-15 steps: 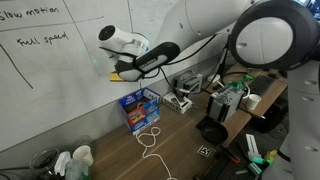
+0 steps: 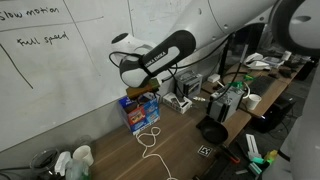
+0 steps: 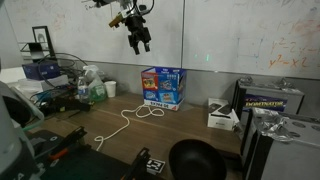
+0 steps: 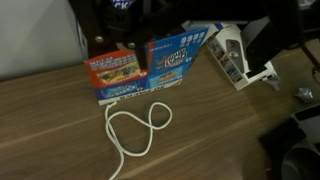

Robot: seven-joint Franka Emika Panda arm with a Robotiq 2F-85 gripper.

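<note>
A blue and red printed box (image 2: 140,112) stands on the wooden table (image 2: 187,147) against the whiteboard, its colourful faces also showing in exterior view 2 as the box (image 3: 163,86). My gripper (image 3: 140,48) hangs open above and left of it there, fingers pointing down, with nothing between them. From exterior view 1, the gripper (image 2: 143,90) overlaps the box's upper edge. The wrist view looks down on the box (image 4: 150,65), whose top is partly hidden by the dark fingers. A white cable (image 4: 142,125) lies loosely looped on the table in front.
A black pan (image 3: 197,160) sits near the front, with a silver toaster-like appliance (image 3: 283,140) to its right. Behind the pan is a small white product box (image 3: 222,115). Cups and a bottle crowd the far left. Bare table lies around the cable.
In exterior view 1, my gripper has come down and shifted right, from in front of the whiteboard to over the box's top edge. The box and the other items have stayed put.
</note>
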